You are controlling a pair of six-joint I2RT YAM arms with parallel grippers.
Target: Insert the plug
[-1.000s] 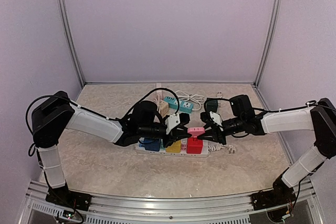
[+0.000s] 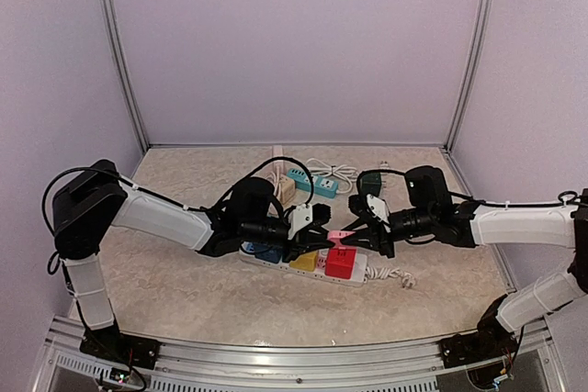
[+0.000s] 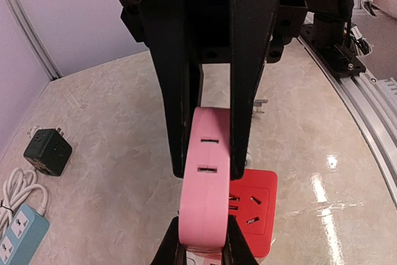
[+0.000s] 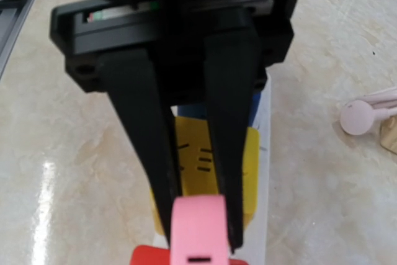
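Both grippers are shut on one pink plug [image 2: 339,237], which sits between them above the power strip [image 2: 346,279]. My left gripper clasps it from one end, the slotted face showing between the other gripper's fingers. The opposite end is pinched by my right gripper, whose fingers reach down from the top of the left wrist view. A red plug [image 3: 256,200] is on the strip close by the pink one. The pink plug's prongs and the socket under it are hidden, so I cannot tell whether they meet.
On the strip there are also a yellow plug [image 4: 197,156] and a blue plug [image 2: 266,253]. Behind the arms lie a teal power strip [image 2: 312,183] with a white cord, a black adapter [image 3: 48,151] and a beige plug [image 2: 287,192]. The front of the table is clear.
The pink plug, still between both grippers, has moved slightly down and left in the top view. The strip has turned a little, its right end with the red plug now nearer the front.
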